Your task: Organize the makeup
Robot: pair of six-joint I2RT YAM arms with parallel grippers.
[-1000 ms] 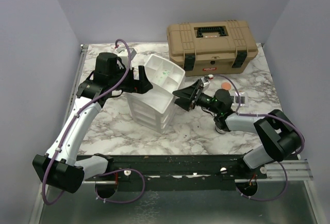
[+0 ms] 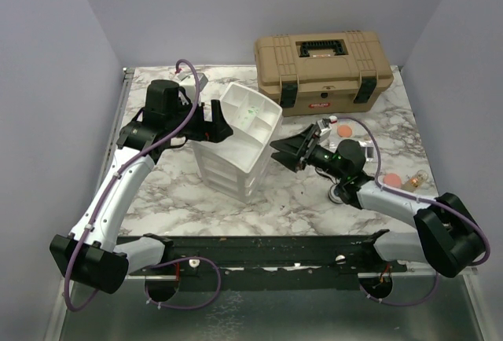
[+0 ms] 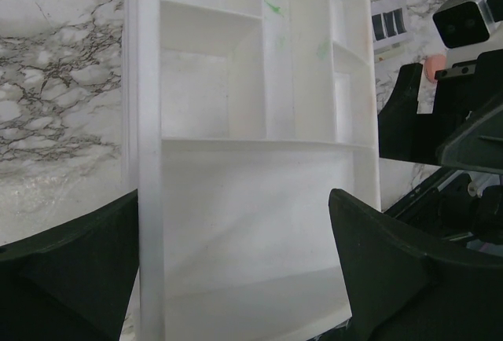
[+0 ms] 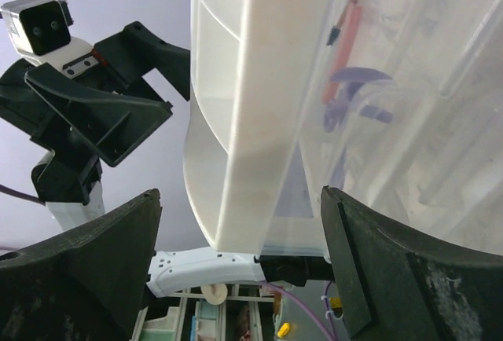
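A white makeup organizer (image 2: pixel 236 152) with a compartmented top and drawers stands mid-table. My open left gripper is over its near left corner, one finger against the outer wall, the other above the top tray, as the left wrist view shows. My right gripper (image 2: pixel 291 155) is apart from the organizer's right side, fingers spread; in the right wrist view it faces clear drawers (image 4: pixel 440 144) holding coloured items.
A tan case (image 2: pixel 322 82) sits at the back right. Small makeup items, among them a pink disc (image 2: pixel 391 180) and a palette, lie at the right, partly behind the right arm.
My right gripper and arm have moved right, away from the organizer's side. The left arm and organizer look unchanged.
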